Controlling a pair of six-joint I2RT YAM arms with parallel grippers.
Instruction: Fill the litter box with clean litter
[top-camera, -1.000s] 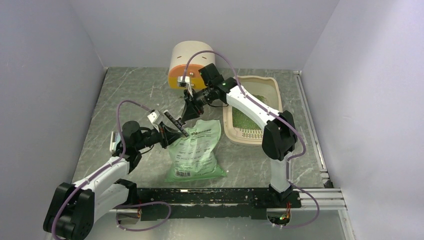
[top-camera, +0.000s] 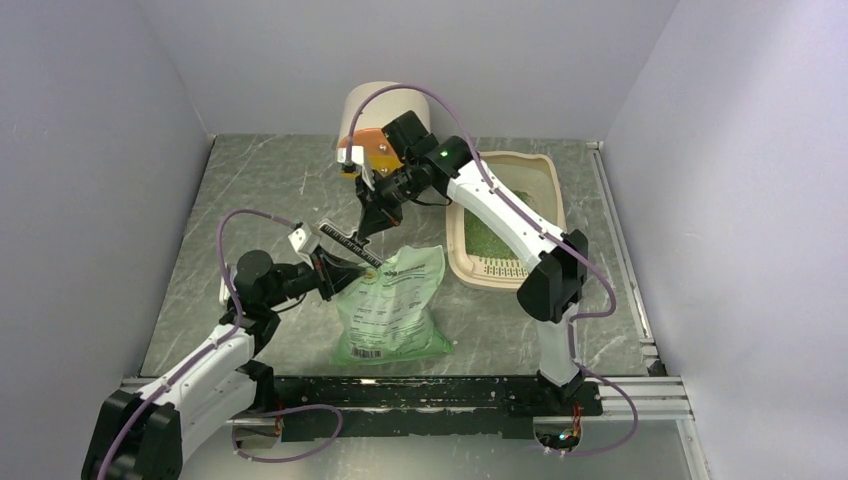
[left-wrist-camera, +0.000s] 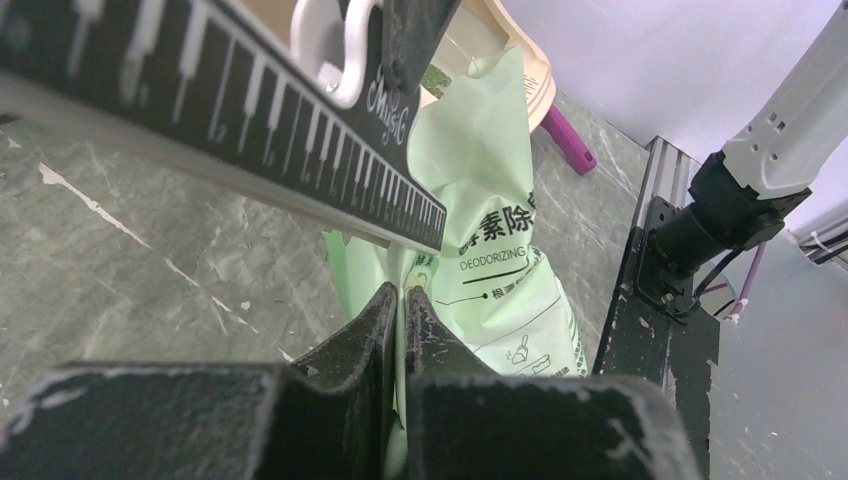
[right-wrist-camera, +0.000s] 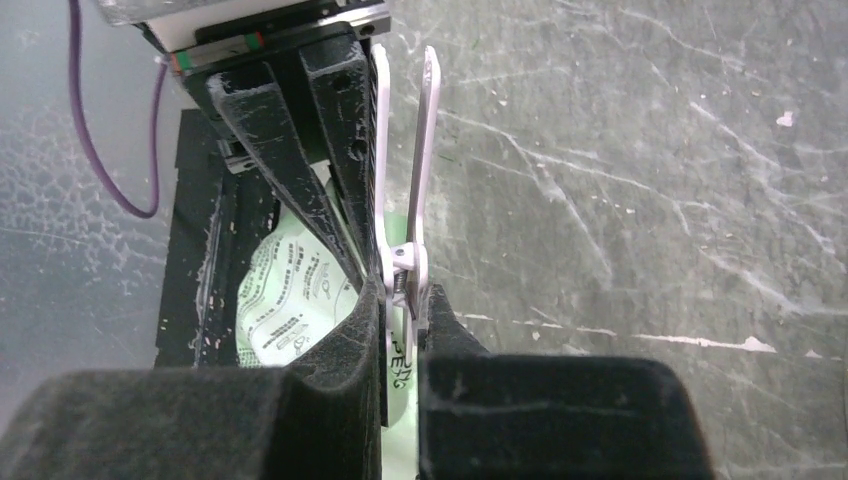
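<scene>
A green litter bag lies on the table front, its top gathered upward, printed "DEODORIZING" in the left wrist view. My left gripper is shut on the bag's top edge. Directly above, my right gripper is shut on a black bag clip with white handles and a ruler-like bar, only the end of which reaches the bag's top beside the left fingers. The beige litter box with green litter stands at the right, partly hidden by my right arm.
A cream and orange rounded container stands at the back wall. A purple-handled tool lies by the litter box. The table's left part holds a pale object, partly hidden by my left arm.
The right arm has risen and shifted slightly toward the back with the clip. The left arm has moved slightly left and forward, and the bag's top has moved with it slightly.
</scene>
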